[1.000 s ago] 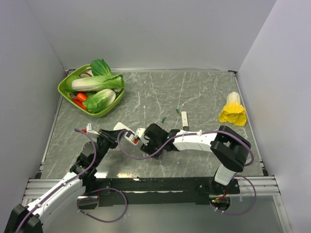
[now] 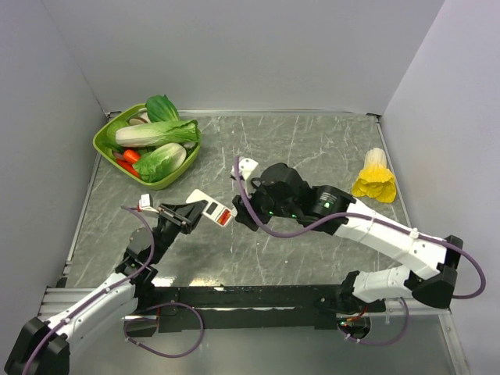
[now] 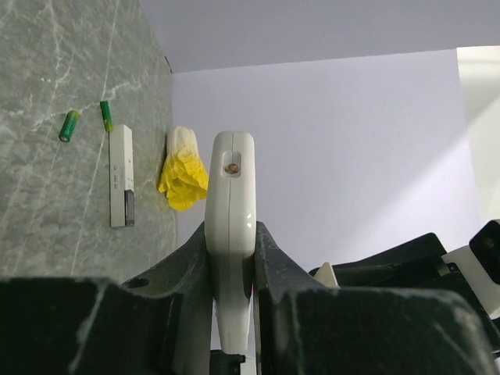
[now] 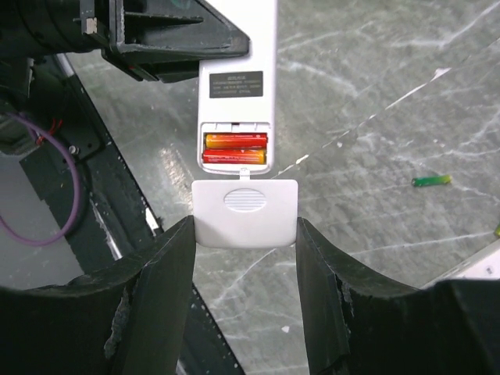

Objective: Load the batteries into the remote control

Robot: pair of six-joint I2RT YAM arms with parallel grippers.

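The white remote (image 2: 201,201) is in my left gripper, which is shut on its sides. In the right wrist view the remote's compartment shows two orange-red batteries (image 4: 234,148) lying inside. My right gripper is shut on a white battery cover (image 4: 245,211), held just off the open end of the remote. Two loose green batteries (image 3: 69,126) (image 3: 106,116) lie on the grey counter beside a pale elongated object (image 3: 121,172) with a dark end; in the top view the right arm hides them.
A green basket of vegetables (image 2: 105,144) stands at the back left, and a yellow-and-white vegetable (image 2: 373,181) lies at the right edge. Walls enclose the counter (image 2: 289,137) at back and sides; its back middle is clear.
My right arm has risen and swung into a higher pose over the counter, now covering the loose batteries in the top view. The remote in my left gripper has shifted slightly.
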